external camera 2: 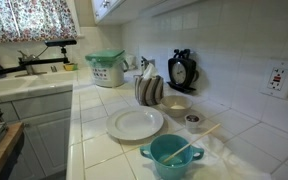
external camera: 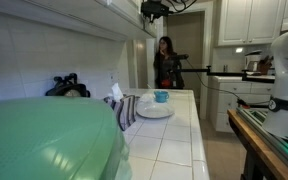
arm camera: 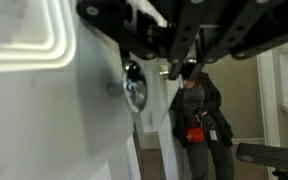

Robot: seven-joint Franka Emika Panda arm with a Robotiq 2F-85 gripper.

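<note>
My gripper (external camera: 152, 15) is high at the far end of the counter, close to the underside of the white upper cabinets (external camera: 89, 14). In the wrist view, the dark fingers (arm camera: 189, 45) reach in from the top and look drawn together. They are blurred and dark, so what lies between them cannot be made out. Just left of the fingertips, a round shiny metal knob (arm camera: 134, 86) stands out from a white cabinet surface (arm camera: 79, 105). Exterior view 2 does not show the gripper.
On the tiled counter are a white plate (external camera 2: 135, 123), a teal pot (external camera 2: 172, 158), a bowl (external camera 2: 174, 105) and a striped holder (external camera 2: 149, 91). A basket with a green lid (external camera 2: 106, 69) stands farther along. A person (external camera: 167, 65) stands in the doorway beyond the arm.
</note>
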